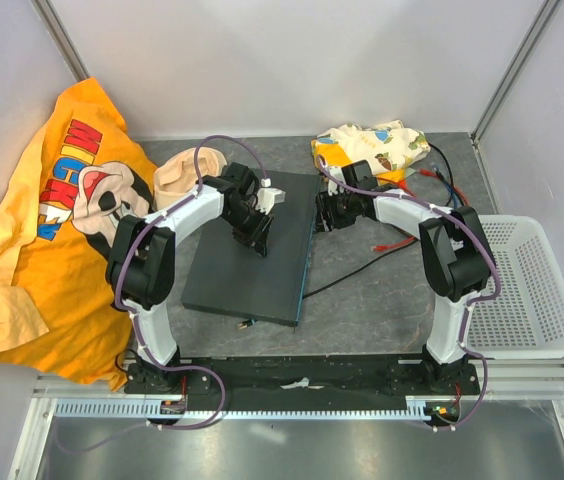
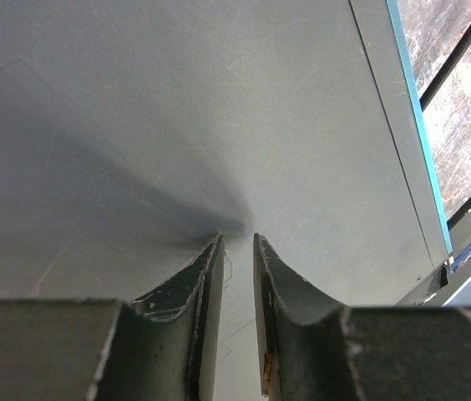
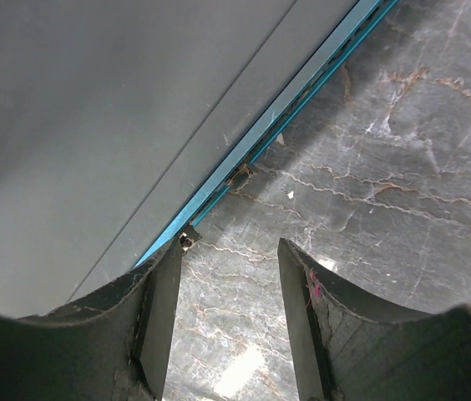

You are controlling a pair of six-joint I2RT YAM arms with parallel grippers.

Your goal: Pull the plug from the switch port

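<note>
The dark grey switch (image 1: 244, 285) lies flat, a teal strip (image 3: 260, 138) along its right side. Small dark fittings (image 3: 240, 178) sit on that side; whether a plug is in one I cannot tell. A black cable (image 1: 352, 275) runs out from under that side. My left gripper is over the switch's top, fingers part open with a narrow gap, nothing seen between them. My right gripper is at the switch's right edge, fingers open over the edge and grey floor, nothing held.
An orange cloth (image 1: 42, 250) fills the left. A beige basket (image 1: 177, 175) and patterned cloth (image 1: 392, 145) are at the back. Red cables (image 1: 392, 245) lie right of the switch, beside a white crate (image 1: 522, 320). The floor front right of the switch is clear.
</note>
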